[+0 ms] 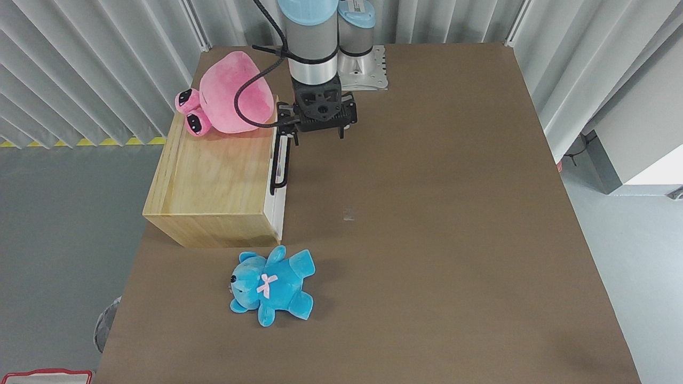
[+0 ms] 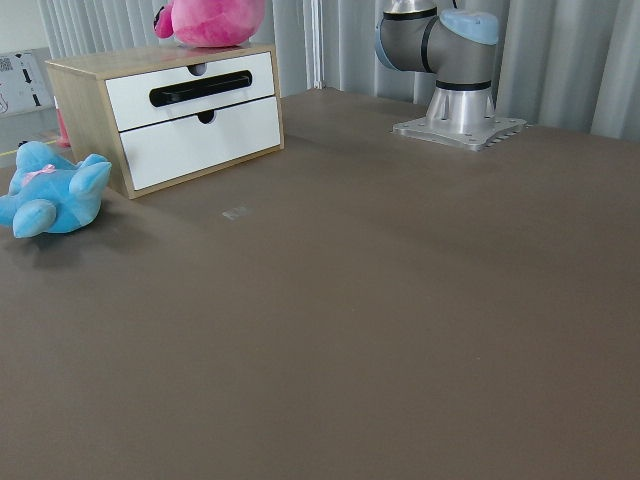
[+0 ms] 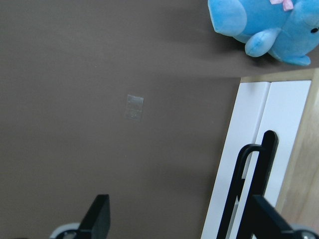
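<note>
My gripper hangs above the front of a wooden two-drawer cabinet point(image 1: 211, 179), fingers spread wide apart with nothing seen between them, the black drawer handle point(image 3: 264, 164) below near the right finger. In the camera left view both white drawers point(image 2: 200, 145) are shut and the gripper is out of frame. A pink plush toy point(image 1: 233, 96) sits on the cabinet top. A blue plush bear point(image 1: 282, 288) with a pink bow lies on the table beside the cabinet.
The brown table point(image 1: 461, 224) is clear to the right. The arm's base point(image 2: 460, 125) stands at the back, with curtains behind it. A small clear patch point(image 3: 134, 107) marks the table.
</note>
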